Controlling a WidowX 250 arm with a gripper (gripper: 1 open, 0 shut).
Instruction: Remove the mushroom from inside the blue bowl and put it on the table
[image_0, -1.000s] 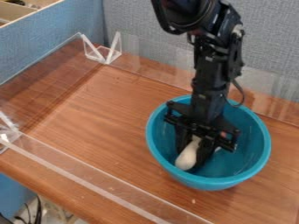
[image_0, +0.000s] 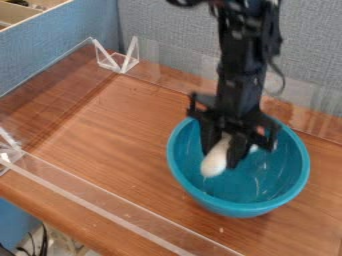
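Observation:
The blue bowl (image_0: 186, 166) stands on the right part of the wooden table. My black gripper (image_0: 225, 158), blurred by motion, points down over the bowl. Between its fingers is the pale mushroom (image_0: 214, 160), and the gripper is shut on it. The mushroom shows against the bowl's inside, at or just above rim height as far as I can tell. Part of it is hidden by the fingers.
Bare table (image_0: 100, 130) stretches to the left of the bowl. A clear plastic bracket (image_0: 118, 62) stands at the back left, and a clear strip edges the table. Grey walls close off the back.
The gripper has risen a short way, and the mushroom has come up with it from low in the bowl. The bowl has stayed in place.

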